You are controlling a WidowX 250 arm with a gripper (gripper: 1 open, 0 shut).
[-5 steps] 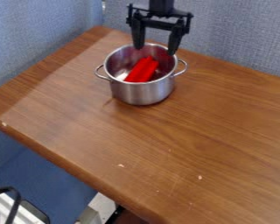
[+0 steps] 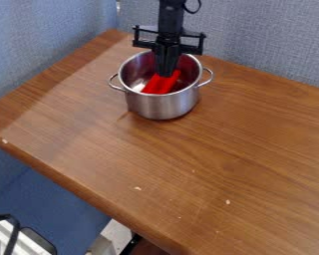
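Note:
A steel pot (image 2: 162, 105) with two loop handles stands near the back of the wooden table. Inside it lies a red elongated object (image 2: 159, 84). My black gripper (image 2: 165, 71) reaches down from the top into the pot, its fingertips over the back end of the red object. The fingers are close together, shut; whether anything is between them is hidden.
The wooden table (image 2: 222, 179) is bare to the front and right of the pot. Grey fabric panels (image 2: 275, 45) border the back and left. The table's front left edge drops to a blue area.
My gripper has come down and slightly left into the pot, and its spread fingers have closed together. The pot appears unmoved.

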